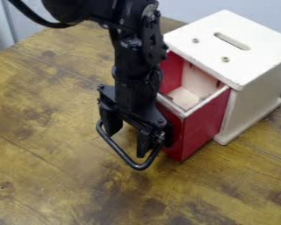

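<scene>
My black gripper (131, 141) hangs at the centre of the camera view, low over the wooden table and just in front of a red drawer (204, 127) that stands pulled out from a white wooden box (242, 70). A curved black bar loops beneath the gripper. The drawer's pale interior shows a light block or insert (190, 97). The fingers are open, with a gap between them below the housing.
The wooden table (49, 149) is bare to the left and in the foreground. A pale wall edge shows at the top left. The box takes up the right side.
</scene>
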